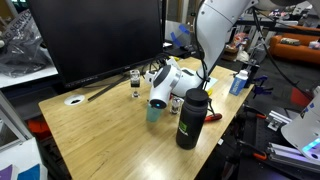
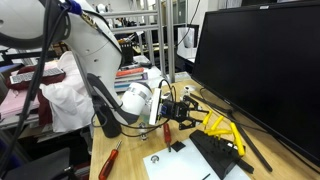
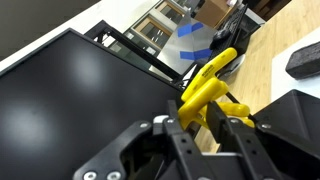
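My gripper is shut on a bright yellow object, seen from behind in the wrist view. The yellow object (image 3: 205, 95) runs long and slanted up from the fingers, with a shorter piece sticking out at its side. In exterior view 2 the same yellow object (image 2: 226, 128) shows as an angular frame beside the black gripper (image 2: 197, 117), above a dark block on the table. Exterior view 1 has the gripper (image 1: 150, 73) by the monitor's lower right corner; the yellow object cannot be made out there. Its underside is hidden.
A large black monitor (image 1: 100, 40) stands close behind. A greenish cup (image 1: 153, 114) and a tall black cylinder (image 1: 191, 122) stand on the near side of the arm. A red-handled screwdriver (image 2: 109, 163) lies on the table. The table's left part is mostly bare.
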